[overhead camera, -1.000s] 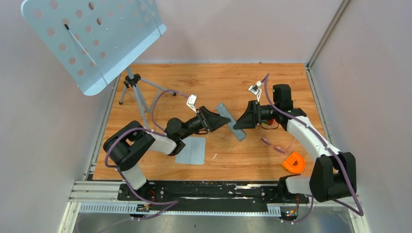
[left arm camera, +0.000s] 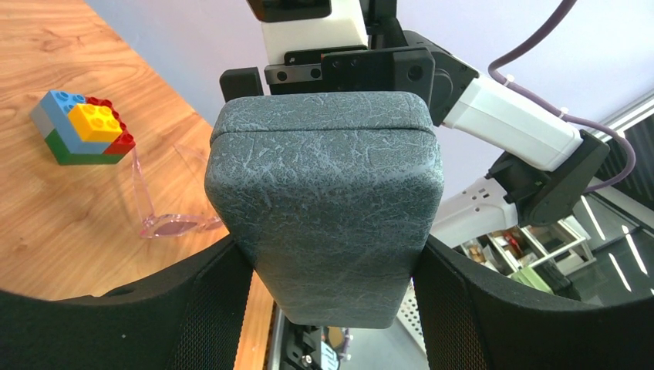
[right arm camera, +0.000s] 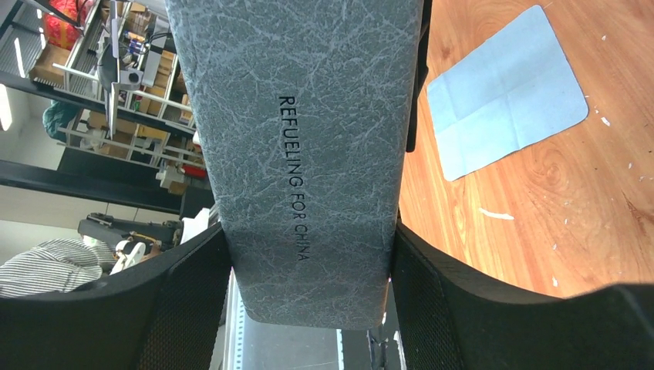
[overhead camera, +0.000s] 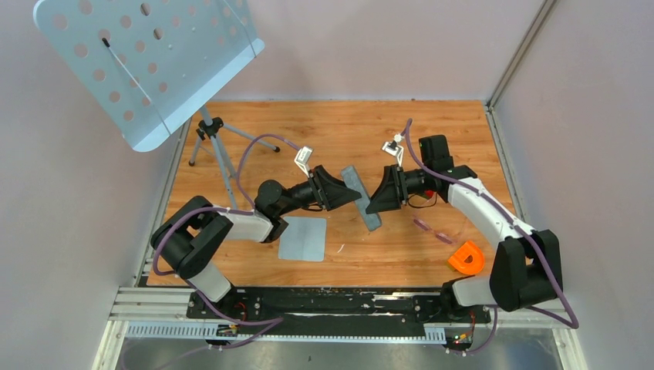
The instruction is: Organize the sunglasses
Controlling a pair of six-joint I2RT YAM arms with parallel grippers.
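A long grey glasses case (overhead camera: pixel 353 179) is held above the middle of the table, aslant between the two arms. My left gripper (overhead camera: pixel 357 194) has its fingers pressed on both sides of the case (left arm camera: pixel 324 208). From the other side my right gripper (overhead camera: pixel 370 209) has its fingers against both edges of the same case (right arm camera: pixel 301 177), whose printed face shows in the right wrist view. The case looks closed. Pink clear sunglasses (overhead camera: pixel 422 223) lie unfolded on the wood to the right, their lens frame (left arm camera: pixel 173 224) also visible in the left wrist view.
A light blue cloth (overhead camera: pixel 302 240) lies flat at left of centre. Coloured toy bricks (left arm camera: pixel 85 127) sit behind the sunglasses, and an orange object (overhead camera: pixel 467 258) stands near the front right. A tripod stand (overhead camera: pixel 218 146) occupies the back left. The front middle is mostly clear.
My right gripper has shifted slightly left and its fingertips now overlap the case more. The case and left gripper have moved slightly left.
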